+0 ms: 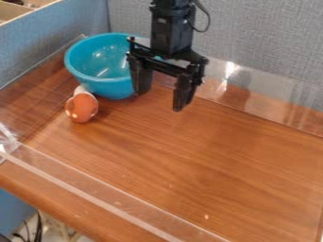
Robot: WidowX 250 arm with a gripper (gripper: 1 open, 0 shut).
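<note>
My black gripper [163, 85] hangs in the upper middle of the camera view, its two fingers spread apart with nothing seen between them, at the right side of a turquoise bowl [101, 68] on the wooden table. An orange and white toy [82, 107] lies just in front of the bowl, toward the left.
The wooden table [202, 170] is clear across the middle and right. A grey padded wall [259, 38] stands behind, a blue-grey box side [32, 71] at the left. Clear strips run along the back and front, and cables lie below the front left edge.
</note>
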